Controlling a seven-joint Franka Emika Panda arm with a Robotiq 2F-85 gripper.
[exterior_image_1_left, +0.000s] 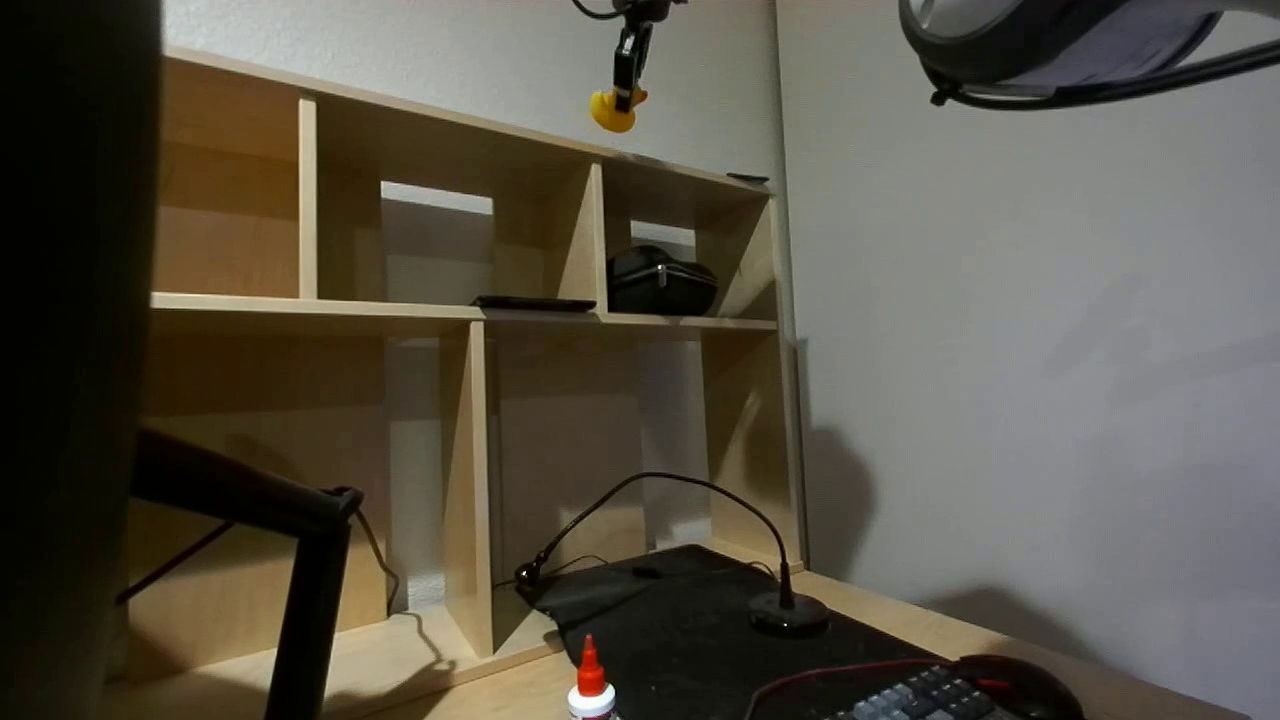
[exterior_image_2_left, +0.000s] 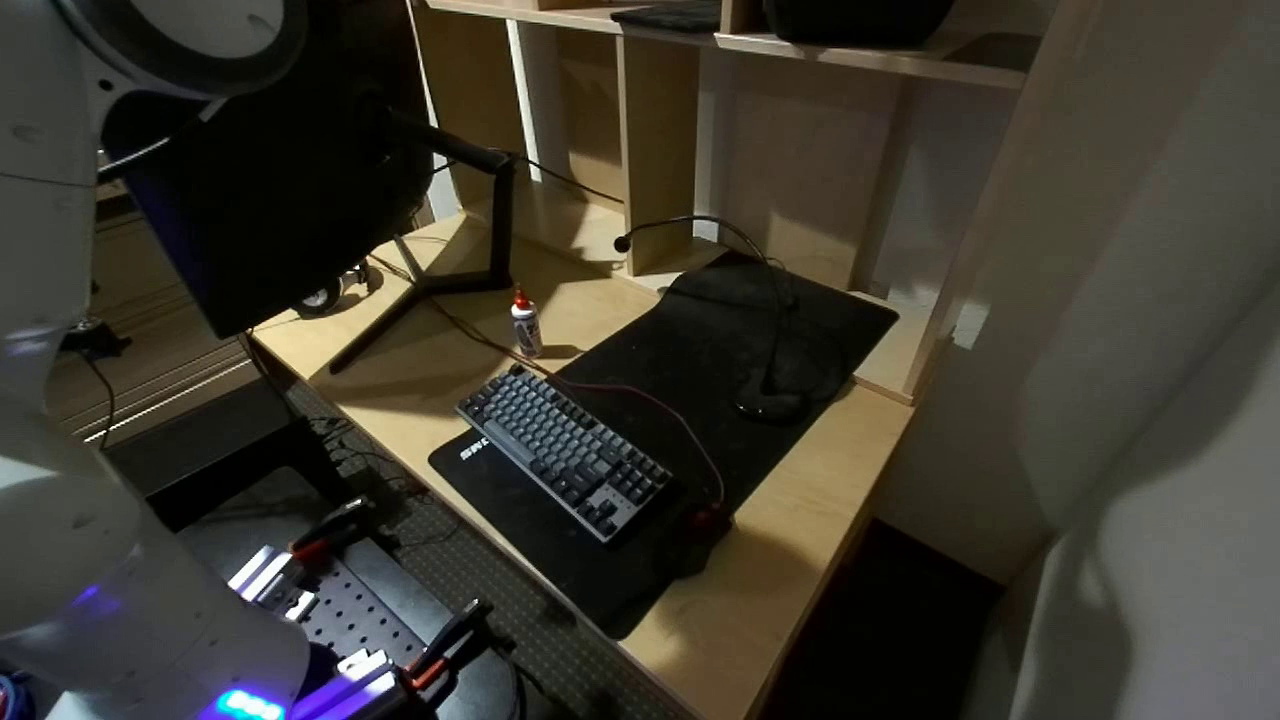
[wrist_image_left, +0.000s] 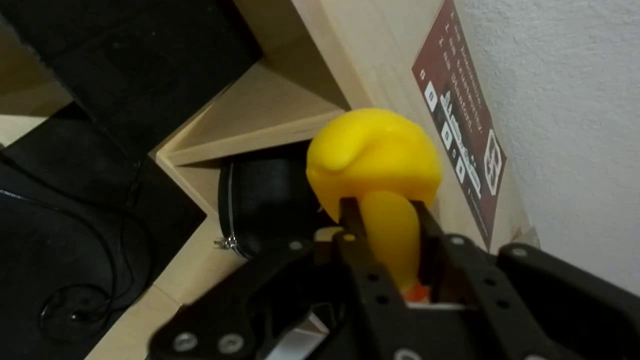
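Observation:
A yellow rubber duck (wrist_image_left: 375, 153) is pinched between the two black fingers of my gripper; an orange bit shows below it in the wrist view. From the first exterior view, the duck (exterior_image_1_left: 612, 112) hangs in the air above the top of the wooden shelf unit (exterior_image_1_left: 474, 126), clear of the board, with my gripper (exterior_image_1_left: 624, 96) pointing down. The gripper does not show in the second exterior view.
On the shelf top lies a dark red printed card (wrist_image_left: 462, 126) near the wall. A black zipped case (exterior_image_1_left: 660, 282) sits in the upper right compartment. Below, the desk holds a microphone (exterior_image_2_left: 768, 402), a keyboard (exterior_image_2_left: 564, 450) and a glue bottle (exterior_image_2_left: 525, 324). A monitor (exterior_image_2_left: 276, 156) stands left.

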